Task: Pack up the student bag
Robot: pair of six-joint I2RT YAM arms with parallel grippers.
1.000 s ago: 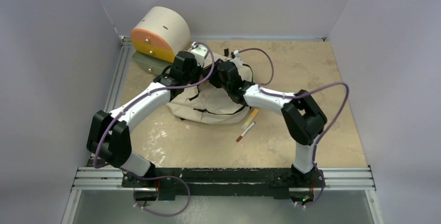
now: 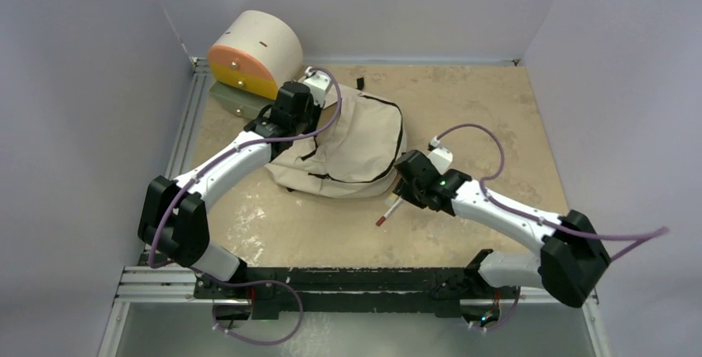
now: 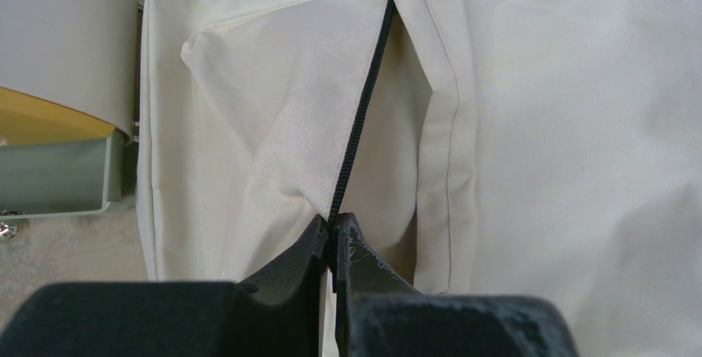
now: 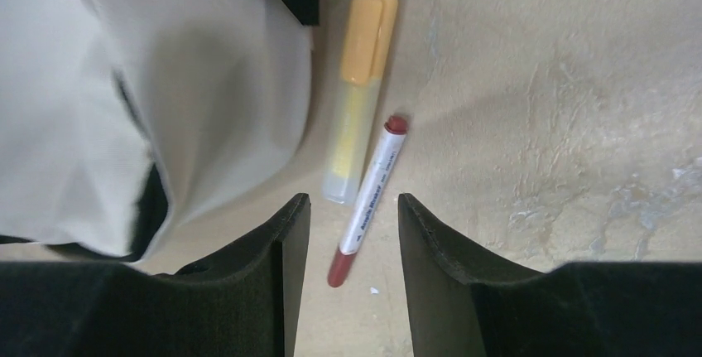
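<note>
The cream bag (image 2: pixel 356 146) lies on the table with its pocket gaping. My left gripper is shut on the black zipper edge (image 3: pixel 363 113) of that pocket, holding the cloth up. Over the table beside the bag, my right gripper stands open, nothing held. Below its fingers lies a white marker (image 4: pixel 370 195) with dark red ends, running slantwise between the fingertips as seen in the right wrist view. Close along it lies an orange-capped highlighter (image 4: pixel 361 67) with a clear yellowish body. In the top view the right arm partly covers both pens.
A rounded cabinet (image 2: pixel 269 42) with orange, yellow and green drawers stands behind the bag at the back left, close to the left arm. Bare table (image 2: pixel 488 100) spreads to the right and in front.
My right gripper has left the bag's opening and is now further right and toward the front, over the pens. The left arm, the bag and the pens have stayed put.
</note>
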